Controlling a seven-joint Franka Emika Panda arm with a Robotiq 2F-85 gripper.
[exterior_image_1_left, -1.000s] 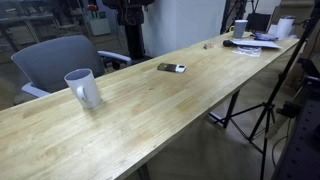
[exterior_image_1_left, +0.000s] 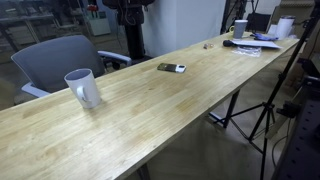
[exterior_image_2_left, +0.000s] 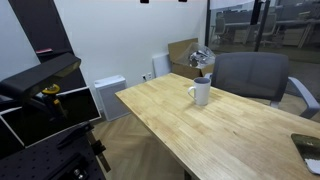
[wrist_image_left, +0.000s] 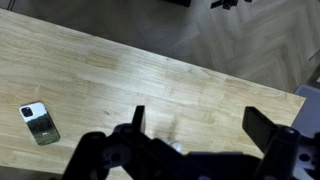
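From high above the table, my gripper looks down with its dark fingers spread wide and nothing held between them. A white mug (exterior_image_1_left: 84, 88) stands upright on the wooden table, its handle showing; exterior view 2 has the same mug (exterior_image_2_left: 201, 92) near the far edge. The wrist view shows only a bit of it, between the fingers and partly hidden by them. A phone (exterior_image_1_left: 171, 68) lies flat farther along the tabletop. In the wrist view the phone (wrist_image_left: 40, 122) is at the left, well apart from the fingers.
The wooden table (exterior_image_1_left: 130, 125) has wide bare stretches. Small bits (exterior_image_1_left: 208, 45) lie past the phone. A grey cup (exterior_image_1_left: 239, 28) and papers (exterior_image_1_left: 255, 42) sit at the far end. An office chair (exterior_image_2_left: 250, 77) stands against the table, and a tripod (exterior_image_1_left: 268, 105) is beside it.
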